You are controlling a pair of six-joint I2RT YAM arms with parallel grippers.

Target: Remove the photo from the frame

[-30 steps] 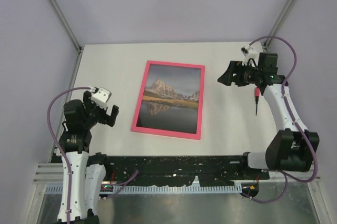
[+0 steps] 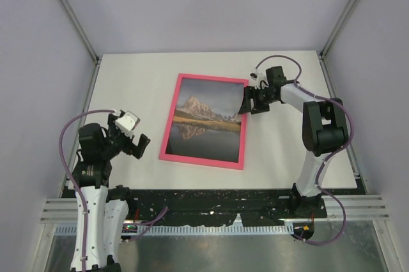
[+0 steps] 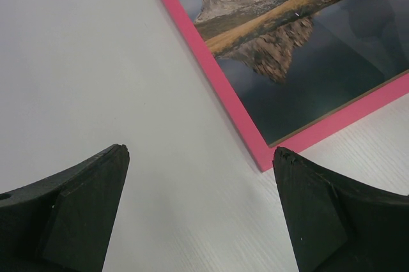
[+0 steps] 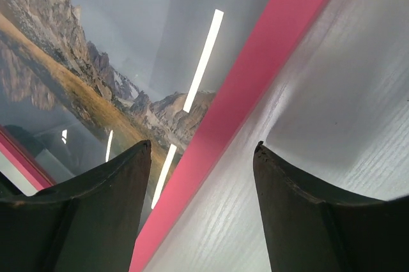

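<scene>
The pink frame (image 2: 201, 165) lies flat on the white table, holding a mountain-lake photo (image 2: 201, 125) under a glossy cover. My right gripper (image 2: 250, 103) is over the frame's right edge; in the right wrist view its fingers, part open, straddle the pink strip (image 4: 223, 119) with nothing gripped. My left gripper (image 2: 131, 144) stands open to the left of the frame; in the left wrist view the frame's corner (image 3: 261, 157) shows just beyond its fingers.
The table (image 2: 128, 77) is bare around the frame at left, back and front. The right arm covers much of the table's right side.
My right gripper has moved left from the table's right side onto the frame's right edge. The left arm has shifted slightly to the right.
</scene>
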